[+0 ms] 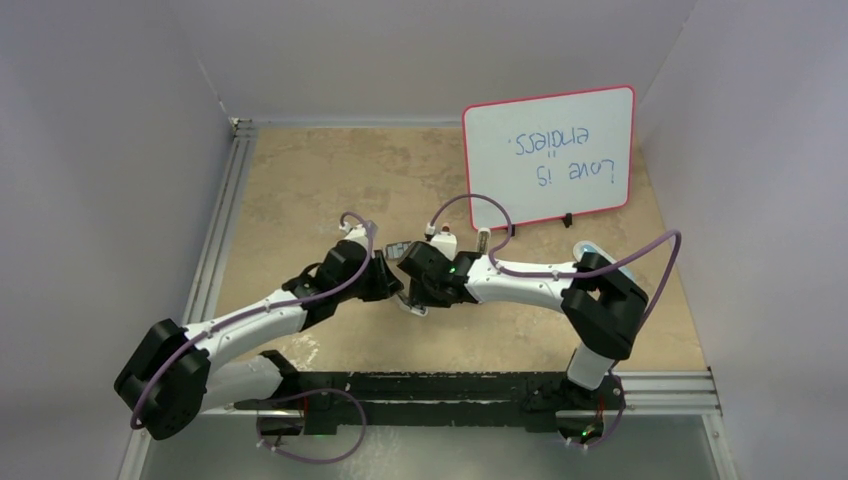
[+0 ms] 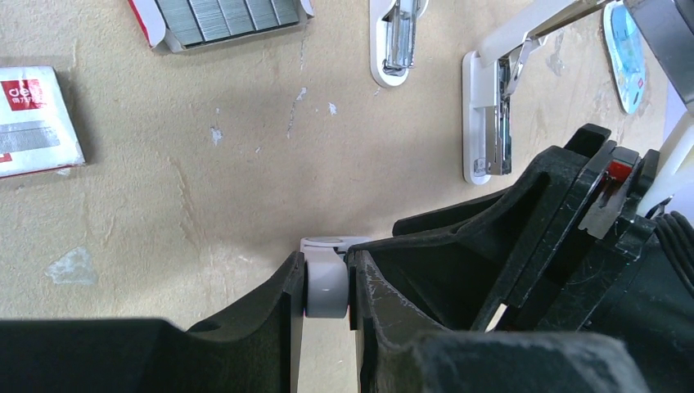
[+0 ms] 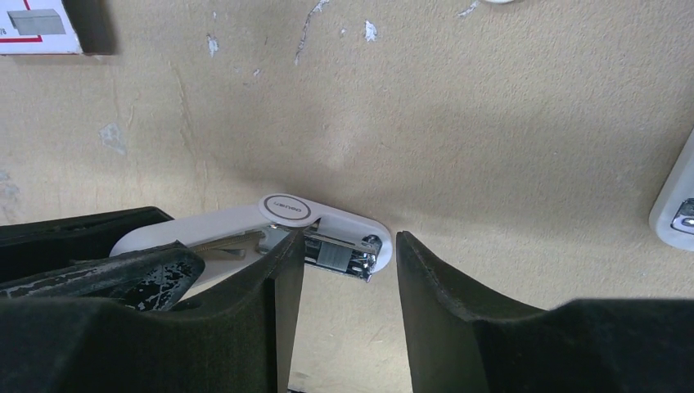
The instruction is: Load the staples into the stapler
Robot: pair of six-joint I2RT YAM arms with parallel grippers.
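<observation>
A white stapler [image 3: 200, 229] lies opened up, its metal channel [image 3: 360, 255] showing at the front end. Inside that channel sits a small grey block that looks like staples [image 3: 333, 256]. My left gripper is shut on the stapler's white rear part. My right gripper is part open over the front end, one fingertip to each side of the channel in the right wrist view; nothing is clearly gripped by it. From above, the right gripper [image 1: 415, 298] hides much of the stapler.
An open box of staples [image 2: 233, 20] and a closed staple box [image 2: 41, 127] lie beyond the grippers. Two more white staplers, a nearer one [image 2: 475, 115] and a farther one [image 2: 379, 41], stand close to the right arm. A whiteboard [image 1: 550, 155] is at the back right.
</observation>
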